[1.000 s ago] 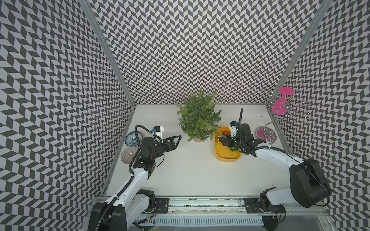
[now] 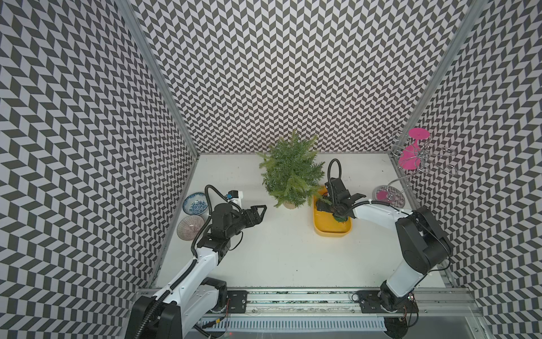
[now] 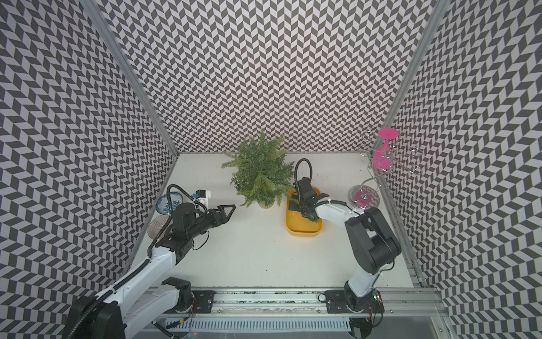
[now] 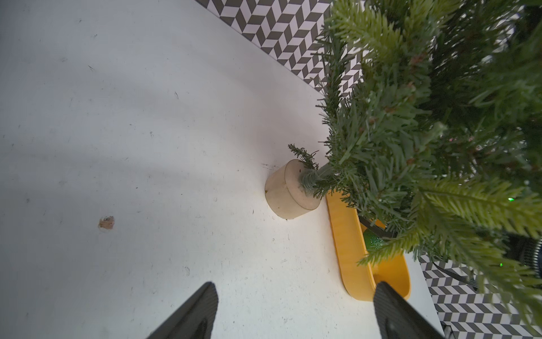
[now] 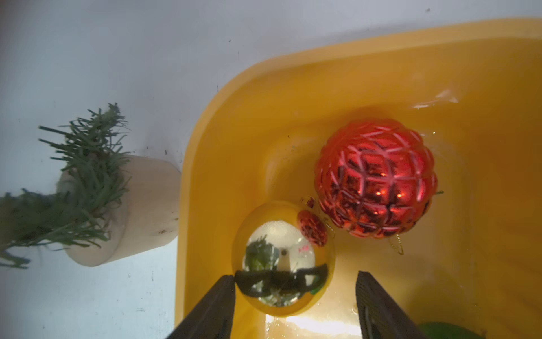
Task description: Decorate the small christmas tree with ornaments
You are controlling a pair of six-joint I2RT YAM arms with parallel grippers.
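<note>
The small tree (image 2: 290, 169) stands on a wooden base (image 5: 144, 209) at table centre, with no ornaments visible on it. Right of it is a yellow tray (image 2: 333, 228) holding a shiny gold ball (image 5: 282, 260), a red quilted ball (image 5: 375, 175) and a green ornament (image 5: 446, 330), partly hidden. My right gripper hangs open over the tray, its fingertips either side of the gold ball. My left gripper is open above bare table, front-left of the tree, with nothing between its fingers.
Two dishes, a blue patterned plate (image 2: 195, 203) and a pinkish dish (image 2: 189, 227), lie at the left edge. A metal stand with pink discs (image 2: 418, 134) stands at the back right. The front middle of the table (image 2: 282, 260) is clear.
My right arm has moved left over the tray, toward the gold ball. My left gripper has shifted slightly down and right since about a second ago.
</note>
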